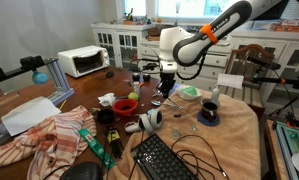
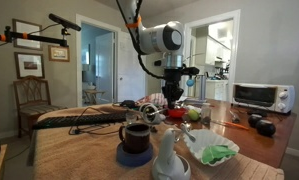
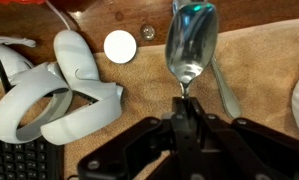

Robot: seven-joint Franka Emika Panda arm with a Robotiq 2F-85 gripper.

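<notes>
A shiny metal spoon (image 3: 192,42) points away from my gripper in the wrist view, its bowl outward. The gripper is shut on the spoon's handle. Below it, a second slim metal utensil (image 3: 227,92) lies on the tan surface, apart from the held spoon. In the first exterior view, my gripper (image 1: 163,93) hangs over the middle of the table, left of the white bowl (image 1: 190,93). The second exterior view has the gripper (image 2: 173,102) behind the dark mug (image 2: 138,136); the spoon is too small to make out there.
White controllers (image 3: 77,58) and a black keyboard (image 3: 17,160) lie left of the gripper. A white disc (image 3: 120,46) is close by. A red bowl (image 1: 125,107) stands left of the arm. Bare tan surface (image 1: 239,140) stretches along the table's right side.
</notes>
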